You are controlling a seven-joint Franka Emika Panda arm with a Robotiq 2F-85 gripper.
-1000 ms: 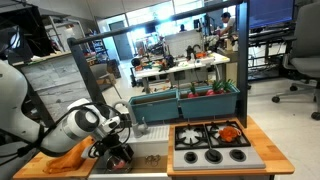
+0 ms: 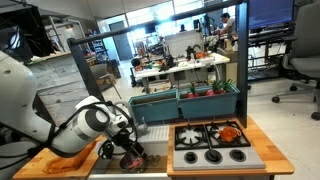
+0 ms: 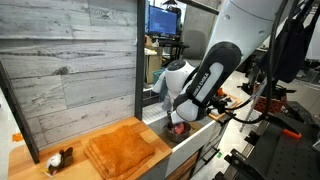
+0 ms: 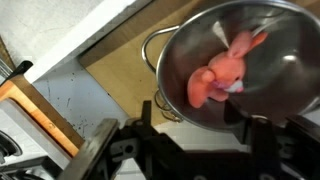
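Note:
A dark metal pot (image 4: 285, 85) with a wire loop handle (image 4: 157, 45) fills the right of the wrist view. Inside it lies a pink-orange toy (image 4: 222, 72), seemingly a small soft figure. My gripper has its fingers spread across the near rim, one on the handle side outside, the other over the pot's inside. A gap shows between them, and contact with the rim cannot be made out. In exterior view 1, the gripper (image 2: 131, 150) is low over the pot (image 2: 133, 162); exterior view 2 shows the pot (image 3: 179, 130) below the arm.
A stove (image 2: 212, 147) with a red-orange item (image 2: 230, 133) on a burner stands to the right. Behind is a blue rack (image 2: 207, 104). An orange cloth (image 3: 118, 151) covers part of the wooden counter (image 3: 72, 164). The wooden board (image 2: 156, 161) right of the pot has bare room.
Over the last second the gripper has moved to the right and slightly toward the viewer. The dark pot has shifted right with it, within the sink.

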